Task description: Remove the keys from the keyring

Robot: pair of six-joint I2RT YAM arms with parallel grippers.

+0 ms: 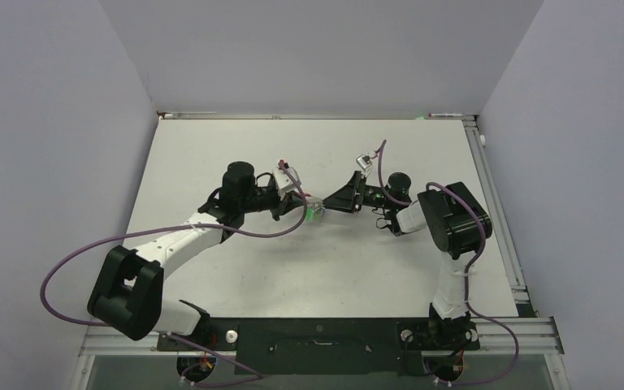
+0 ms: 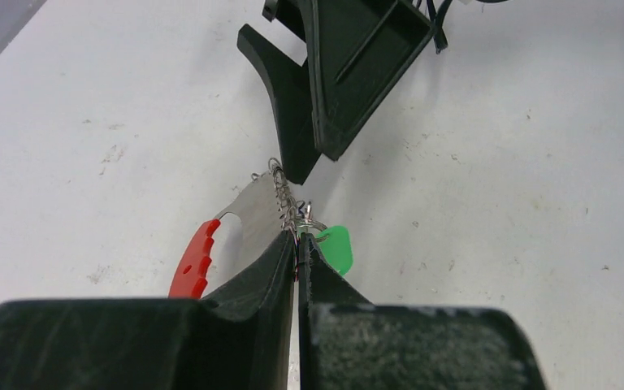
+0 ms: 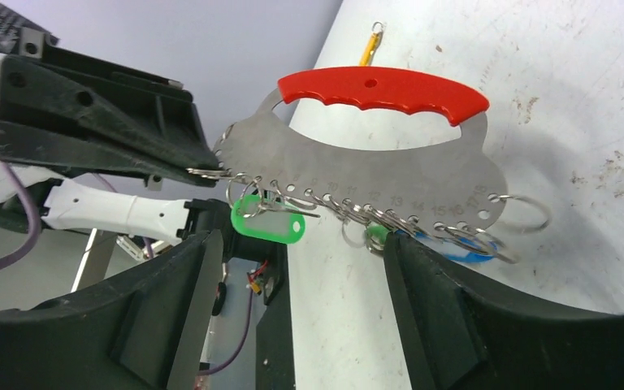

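A metal scraper-like holder with a red handle carries a row of numbered holes, small rings, a green tag and a blue one. My left gripper is shut at the end of the ring row; in the right wrist view its tips touch rings at the holder's left. My right gripper stands open, facing the rings, with nothing held between its fingers. In the top view both grippers meet near the table's middle, the holder mostly hidden between them.
The white table is mostly clear around the arms. A small yellow tag lies on it beyond the holder. Purple cables loop along both arms.
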